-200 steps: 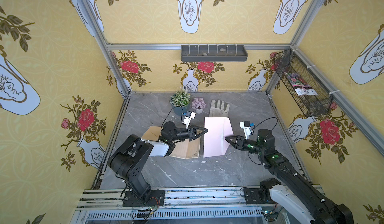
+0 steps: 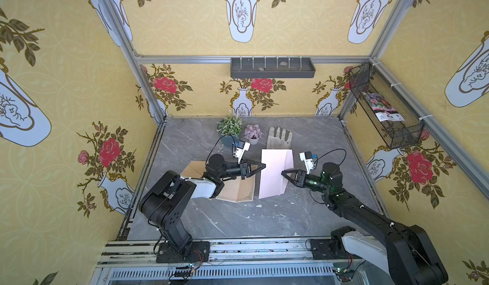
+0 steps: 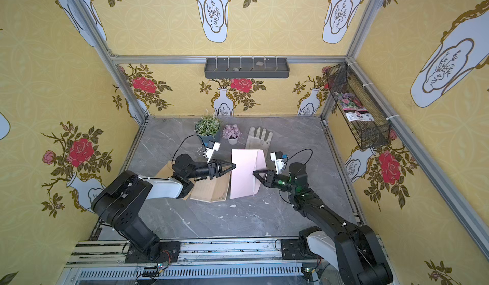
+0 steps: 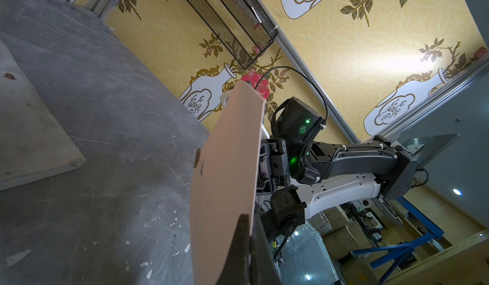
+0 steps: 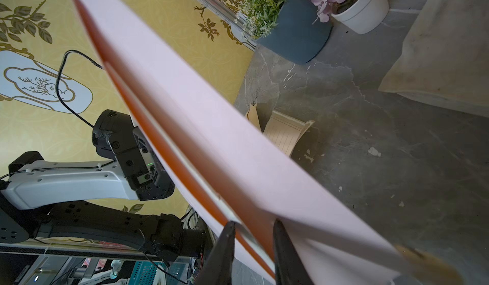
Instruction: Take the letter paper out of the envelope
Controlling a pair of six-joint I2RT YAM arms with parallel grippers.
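Observation:
A pale pink envelope (image 2: 273, 171) stands off the table between my two arms. My left gripper is shut on its left edge, the thin paper running in between the fingers. Seen from the right wrist, the envelope (image 5: 203, 116) gapes and shows an orange inside, with a pale thin edge (image 5: 186, 165) along it that looks like the letter paper. My right gripper is part open at this mouth, one finger (image 5: 224, 251) on each side of that pale edge. Most of the sheet is hidden inside.
An open cardboard piece (image 2: 239, 189) lies under the left arm. Behind stand a green potted plant (image 2: 229, 127) and a small purple one (image 2: 252, 134); a pale hand-shaped board (image 2: 279, 138) lies beside them. Bare table (image 2: 244, 221) is free in front.
My right gripper has moved a little to the left, further in at the envelope's right side. That side has folded inward and looks narrower. The left arm has stayed nearly still.

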